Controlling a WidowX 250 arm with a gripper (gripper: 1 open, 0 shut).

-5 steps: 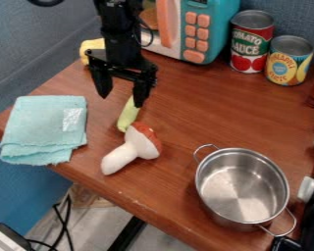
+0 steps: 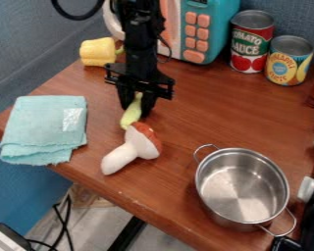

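The black gripper is lowered over a pale green-yellow vegetable toy in the middle-left of the table, its fingers around the upper part; whether they are closed on it cannot be told. A red-and-white toy mushroom lies just in front of the vegetable. A steel pot with two handles stands at the front right, and a folded light blue cloth lies at the left edge.
A toy microwave stands at the back, with a tomato sauce can and a smaller can to its right. A yellow object lies at the back left. Dark appliance parts line the right edge.
The gripper has moved down and slightly right onto the vegetable toy, and its fingers appear closer together than before. The other objects have not moved.
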